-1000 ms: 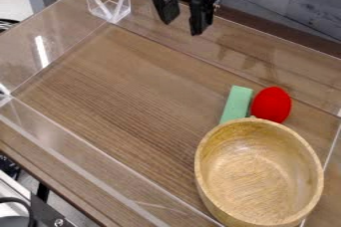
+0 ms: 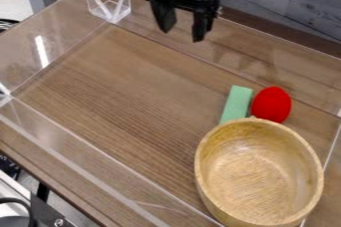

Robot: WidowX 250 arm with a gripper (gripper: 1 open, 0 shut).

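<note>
My gripper hangs at the top middle of the view, dark and blurred, its fingers apart with nothing visible between them. Below and to the right, far from it, a green bar lies beside a red rounded object, both just behind a large empty tan bowl.
A clear, see-through holder stands at the back left. The wooden tabletop is bare across its middle and left. A dark wall runs along the back right, and a dark cable lies at the bottom left corner.
My gripper shifts slightly about the back middle of the table. The objects on the table stay where they were.
</note>
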